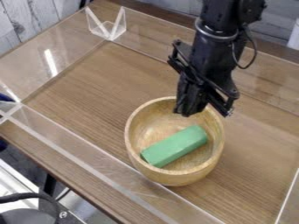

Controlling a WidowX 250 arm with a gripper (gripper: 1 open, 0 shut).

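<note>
A round wooden bowl (149, 128) sits on the wooden table, holding a green rectangular block (174, 146) that lies diagonally in it. The black gripper (187, 108) hangs just above the bowl's back rim, over the far part of the bowl, apart from the block. It appears shut, with nothing visible between its fingers; the arm behind it fills the upper right of the view.
The wooden table (70, 79) is clear to the left and at the right of the bowl. Transparent pieces line the left edge and top left. A black cable lies at the bottom left corner.
</note>
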